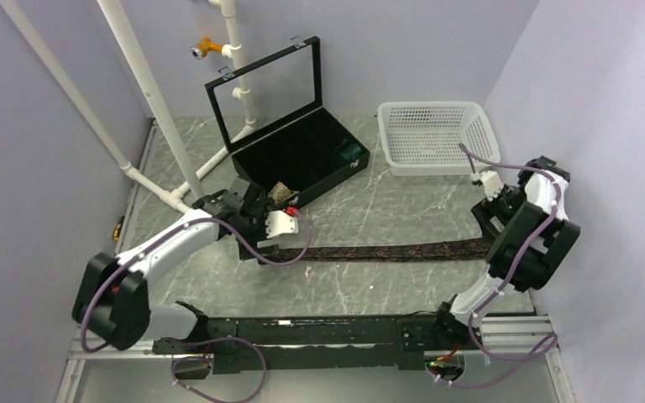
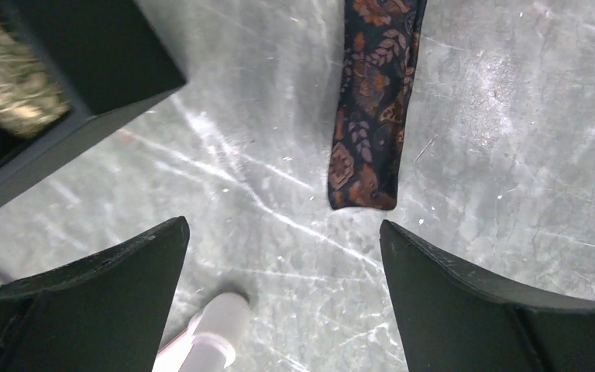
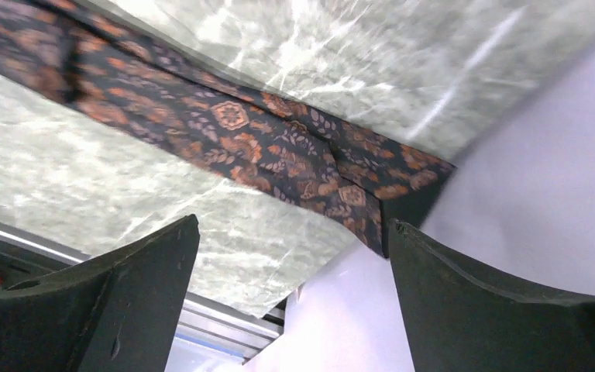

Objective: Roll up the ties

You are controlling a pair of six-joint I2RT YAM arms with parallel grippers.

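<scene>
A long dark tie (image 1: 386, 253) with a rust-brown floral pattern lies stretched flat across the table from left to right. Its squared left end (image 2: 364, 167) shows in the left wrist view, lying beyond my left gripper, which is open and empty. In the right wrist view, the tie's wider right part (image 3: 279, 155) lies folded along its length, with an end near the wall. My right gripper is open above the table there; one finger (image 3: 434, 287) overlaps the tie's edge in view, contact unclear. Both arms hide parts of the tie from above.
An open black box (image 1: 302, 155) with a glass lid stands behind the tie's left half, a patterned rolled piece (image 1: 280, 192) inside. A white basket (image 1: 437, 134) sits at the back right. The wall (image 3: 527, 201) is close on the right. White pipes (image 1: 155, 92) rise at left.
</scene>
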